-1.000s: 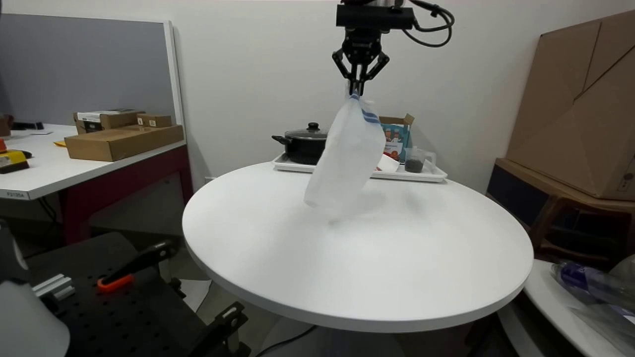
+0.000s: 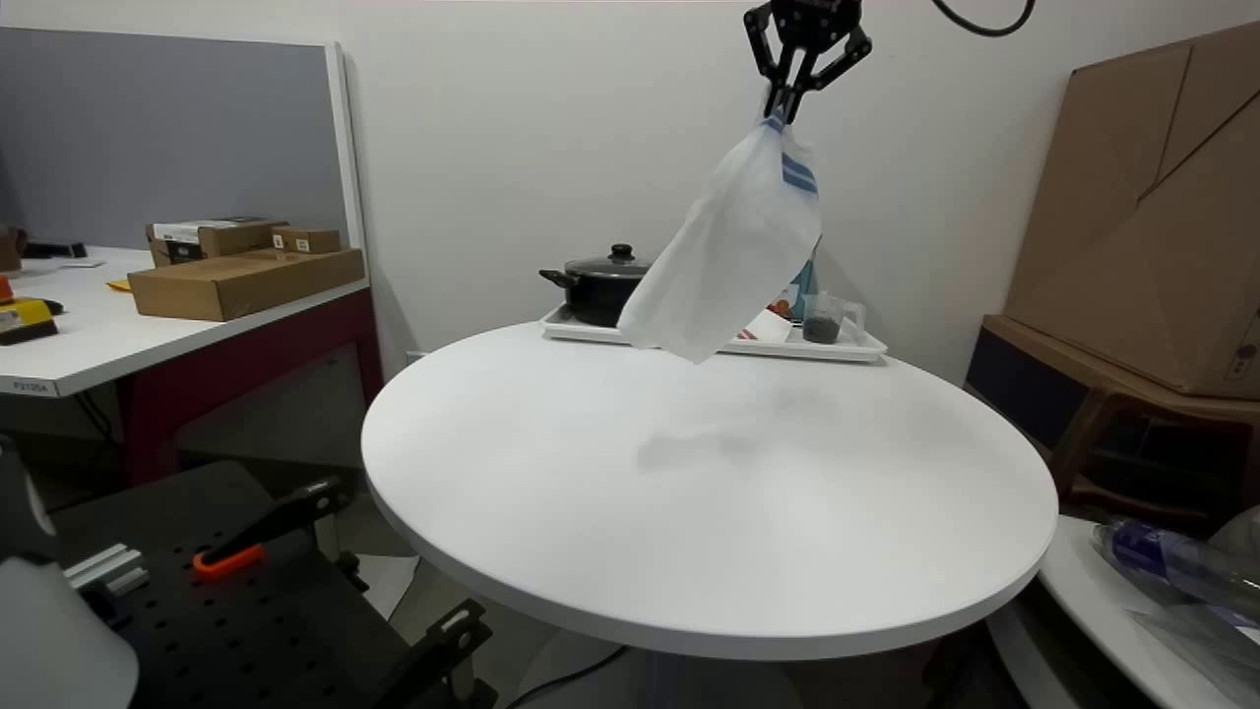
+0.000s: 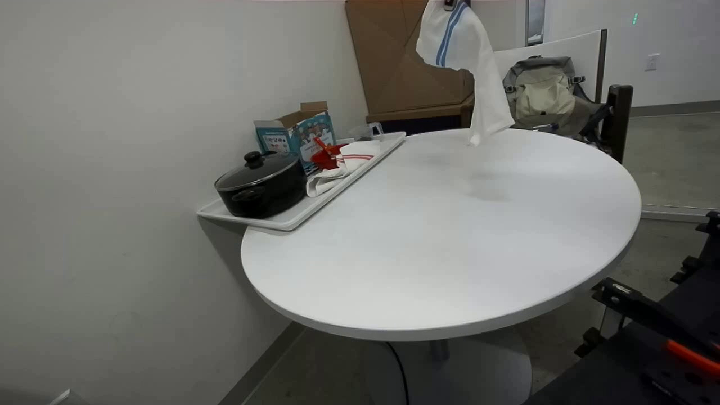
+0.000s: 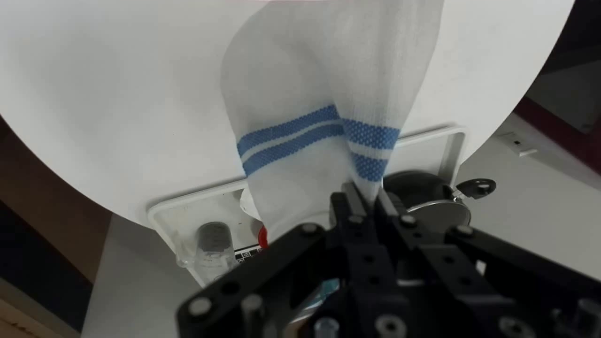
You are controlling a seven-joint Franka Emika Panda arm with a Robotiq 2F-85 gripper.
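A white towel with blue stripes [image 2: 738, 242] hangs in the air above the round white table [image 2: 709, 508], slanting down to the left in exterior view 1. My gripper [image 2: 783, 114] is shut on its upper end, near the stripes. In the wrist view the fingertips [image 4: 352, 197] pinch a fold of the striped towel [image 4: 298, 90]. Exterior view 2 shows the towel [image 3: 489, 88] clear of the tabletop, with most of the gripper out of frame.
At the wall side, a white tray [image 3: 297, 219] carries a black lidded pot [image 3: 263, 185], an open blue box [image 3: 314, 135], a red item [image 3: 325, 158], a folded red-striped cloth [image 3: 361, 152] and a clear cup [image 2: 823, 319]. The rest of the tabletop is bare.
My gripper has risen and moved right in exterior view 1, carrying the towel. The towel's lower end now hangs higher and swings out to the left, and it hides more of the blue box.
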